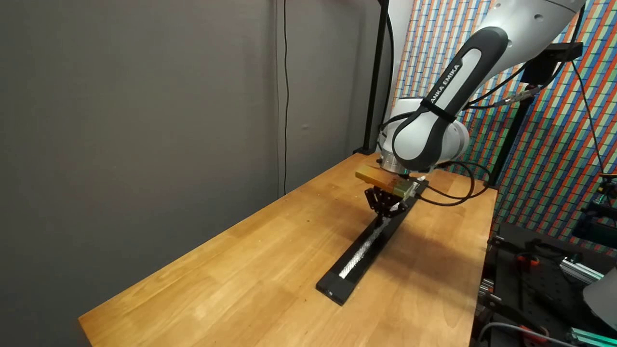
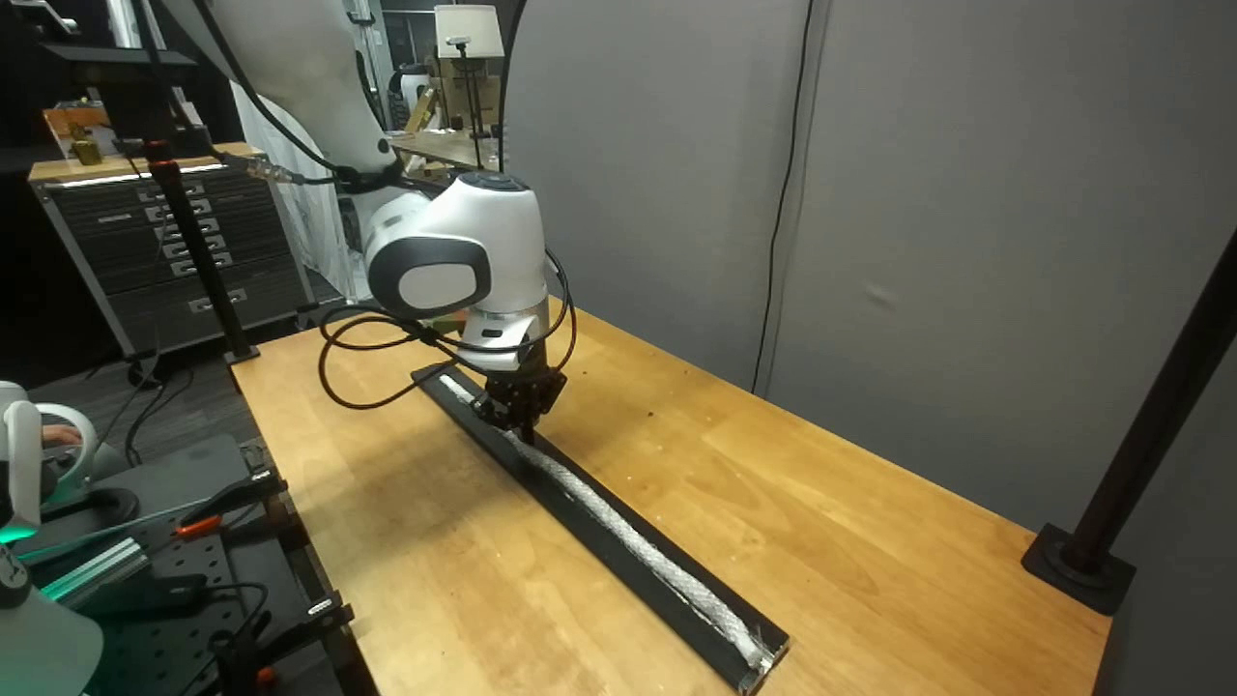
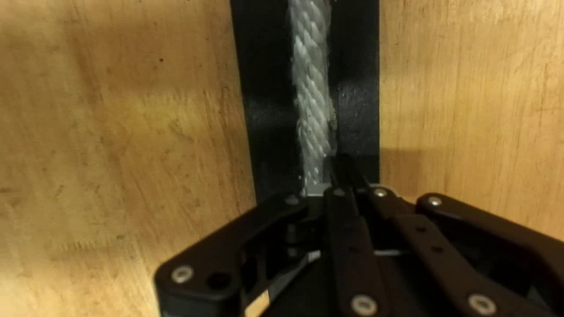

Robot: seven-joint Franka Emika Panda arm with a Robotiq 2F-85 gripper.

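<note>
A long black board (image 1: 331, 284) lies on the table with a white braided rope (image 1: 362, 252) running along its length. In exterior view 2 the rope (image 2: 649, 555) reaches almost to the board's near end. My gripper (image 1: 380, 219) points down over the middle stretch of the board, its fingertips at or just above the rope. In the wrist view the gripper is shut, its narrow fingers together along the right side of the rope (image 3: 313, 90). No rope shows between them. Whether the tips touch the rope or board is hard to tell.
Bare wooden table (image 1: 243, 272) lies on both sides of the board. A grey wall (image 1: 173, 115) borders one long side. Loose black cables (image 2: 371, 400) hang around the wrist. A black post (image 2: 1113, 510) stands at the table's edge in exterior view 2.
</note>
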